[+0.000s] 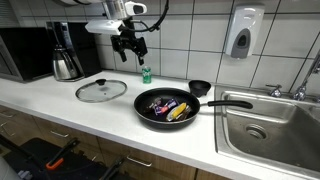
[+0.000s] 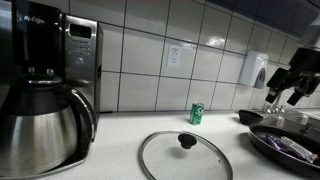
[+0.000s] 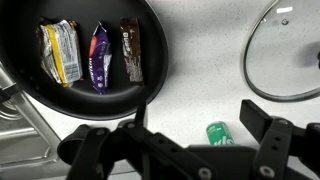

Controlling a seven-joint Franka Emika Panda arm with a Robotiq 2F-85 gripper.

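Observation:
My gripper hangs open and empty above the counter, near the back wall. In the wrist view its two fingers stand wide apart, with white counter and the green can between them. A black pan holds several wrapped snacks: a yellow one, a purple one and a brown one. Left of the pan lies a glass lid with a black knob. Behind them a green can stands upright by the wall.
A small black bowl stands behind the pan, whose handle points toward the sink. A coffee maker with a steel carafe occupies the far left. The front counter is clear.

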